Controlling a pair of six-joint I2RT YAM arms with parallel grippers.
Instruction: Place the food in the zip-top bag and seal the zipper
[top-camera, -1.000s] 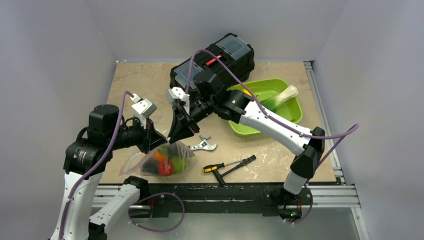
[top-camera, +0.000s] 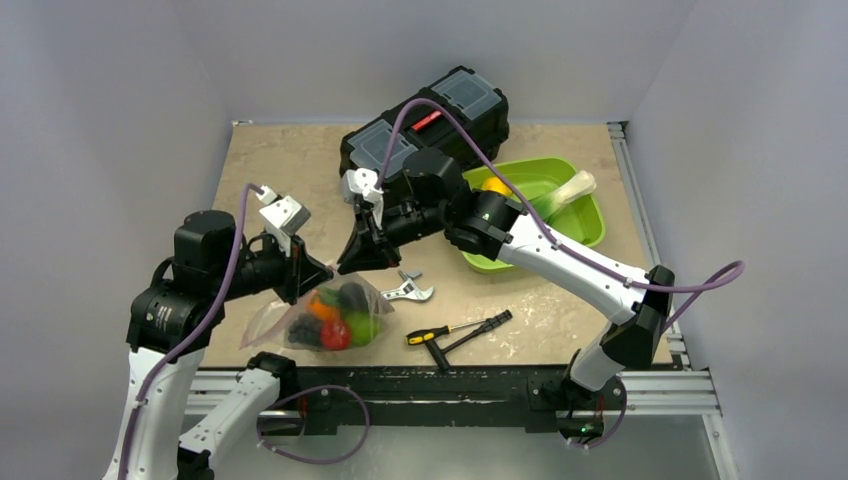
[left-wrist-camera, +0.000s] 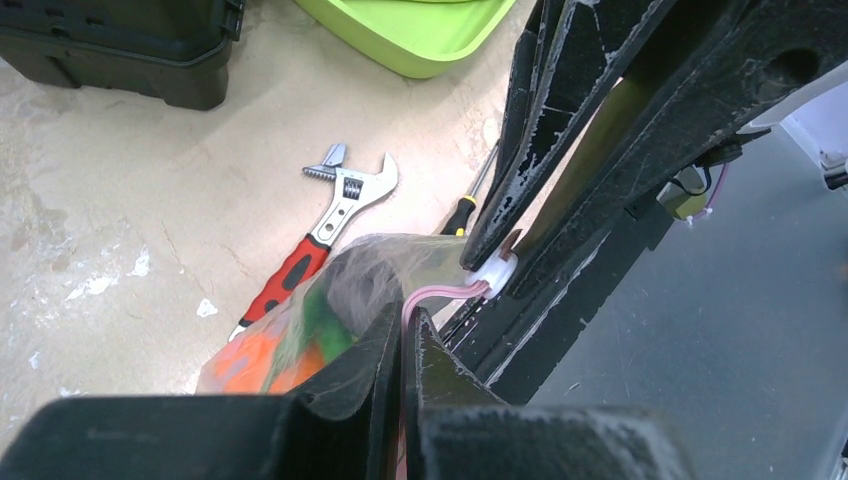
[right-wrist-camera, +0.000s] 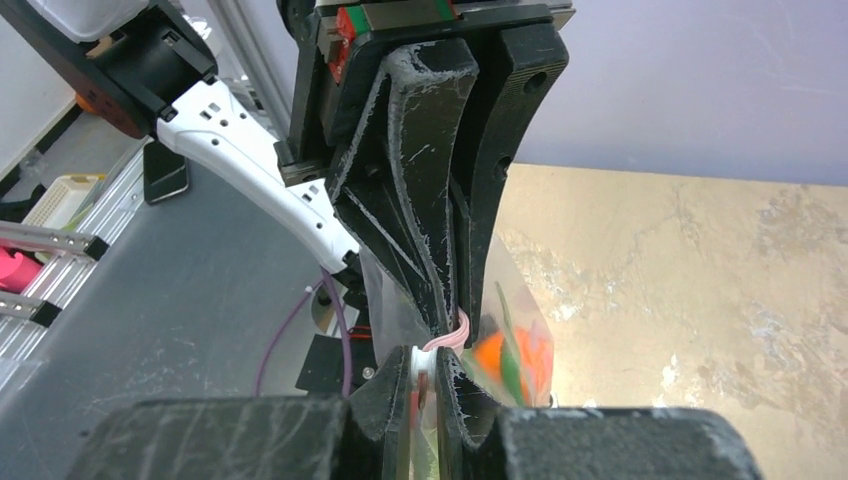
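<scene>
The clear zip top bag (top-camera: 290, 326) bulges with food: a red tomato (top-camera: 335, 334), an orange piece (top-camera: 323, 306), a green item (top-camera: 361, 327) and dark pieces. My left gripper is shut on the bag's pink zip strip (left-wrist-camera: 440, 292), which runs up between its fingers. Right beside it, my right gripper is shut on the white zipper slider (right-wrist-camera: 423, 359). In the left wrist view, the slider (left-wrist-camera: 493, 271) sits at the right fingertips with the strip leading into it. How much of the zip is closed cannot be made out.
An adjustable wrench (top-camera: 408, 290), a yellow-black screwdriver (top-camera: 428, 335) and a black T-handle tool (top-camera: 470, 338) lie right of the bag. The green bin (top-camera: 596, 222) and black toolbox (top-camera: 490, 125) stand farther back. Table's front edge is close to the bag.
My right arm has shifted slightly right and its gripper a little away from the table's front edge. The left arm has hardly moved; the bag's mouth is drawn slightly with the right gripper.
</scene>
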